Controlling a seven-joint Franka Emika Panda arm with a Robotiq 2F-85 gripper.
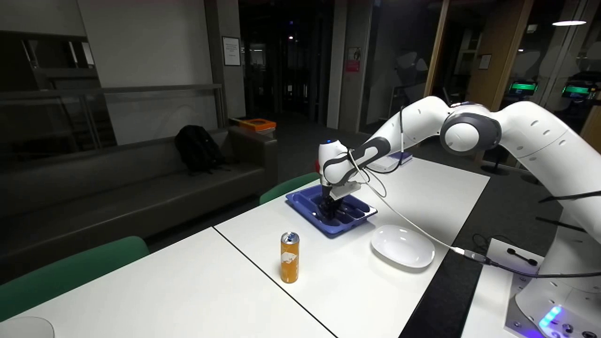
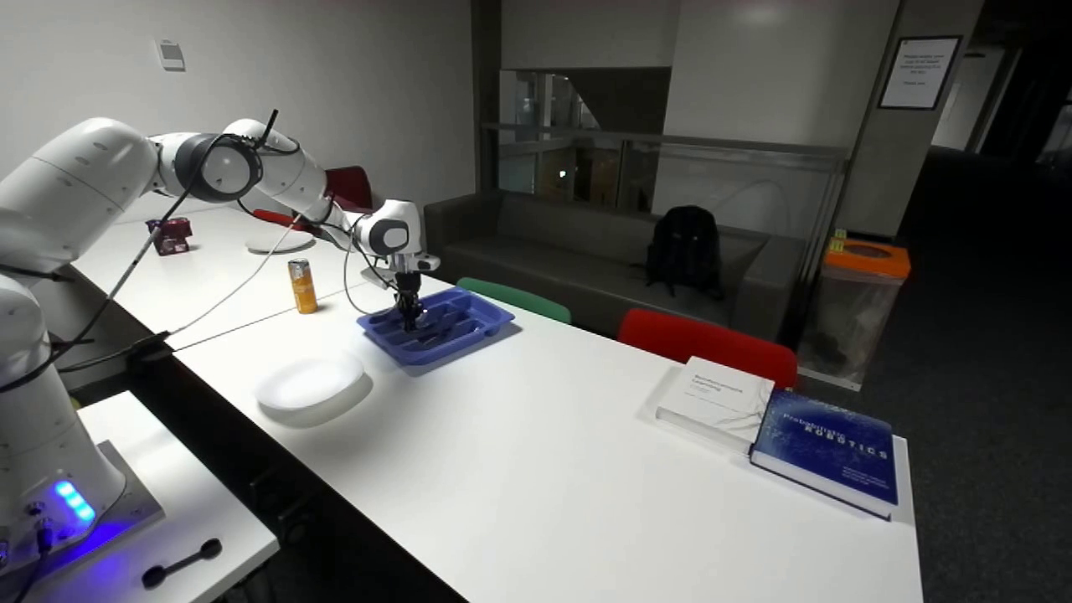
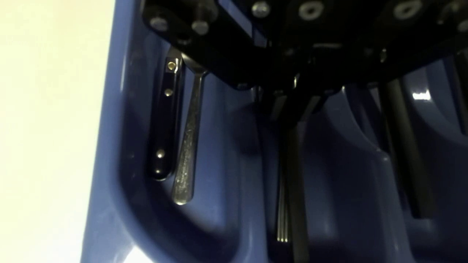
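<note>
The blue cutlery tray (image 1: 308, 213) lies on the white table, with my gripper (image 1: 330, 211) lowered into it. In the wrist view, the gripper is shut on a long dark utensil (image 3: 300, 188), which runs down from between the fingertips. One thin, grooved metal utensil lies right beside it in the same compartment. Left of the fingers, a black riveted handle (image 3: 162, 127) and a slim metal handle (image 3: 188, 149) rest in another compartment. A further dark handle (image 3: 403, 153) lies to the right. The utensil's upper end is hidden by the gripper.
A white plate (image 1: 402, 246) stands near the table edge, and an orange can (image 1: 289, 258) stands upright near the seam. At the table's far end lie a white book (image 2: 715, 395) and a blue book (image 2: 826, 447). Much of the tabletop between is clear.
</note>
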